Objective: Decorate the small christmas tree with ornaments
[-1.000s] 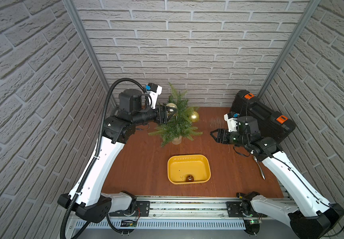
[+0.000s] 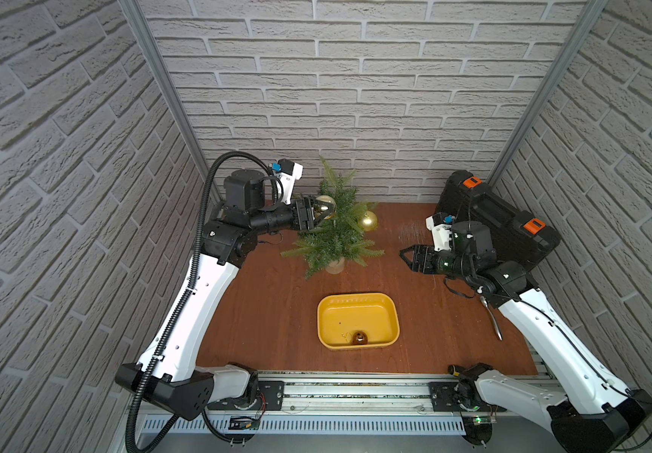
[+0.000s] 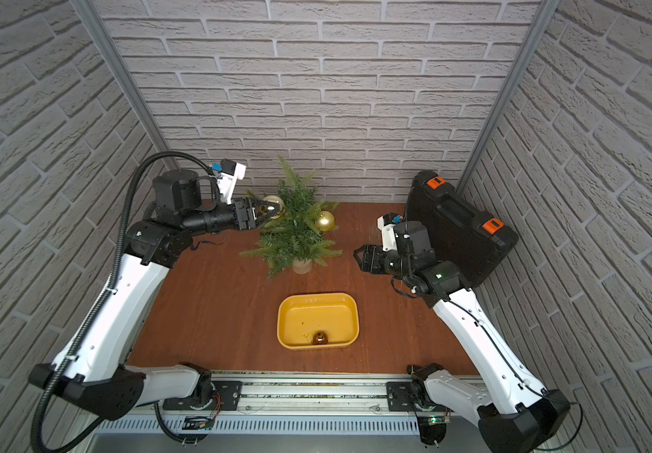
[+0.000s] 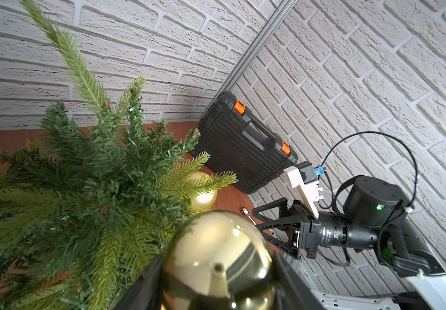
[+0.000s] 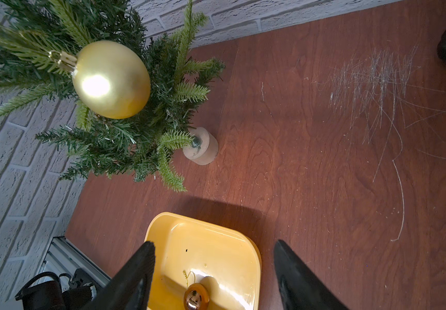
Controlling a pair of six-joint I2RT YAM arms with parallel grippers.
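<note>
The small green tree [image 2: 341, 226] stands on a pale base [image 5: 200, 147] behind the yellow tray [image 2: 329, 317]. A matte gold ball [image 5: 110, 78] hangs on its right side. My left gripper is shut on a shiny gold ball [image 4: 215, 248], held close against the tree's upper left branches. My right gripper hangs open right of the tree, above the table, with nothing between its fingers. A small copper-coloured ornament [image 5: 196, 296] lies in the tray.
A black case with orange latches [image 4: 243, 144] leans at the back right, with a metal utensil [image 2: 494, 321] on the table near it. The table [image 2: 258, 317] is bare left of the tray. Brick-patterned walls enclose the back and sides.
My left gripper has shifted slightly beside the tree, with the ball still in it. The right arm has barely moved.
</note>
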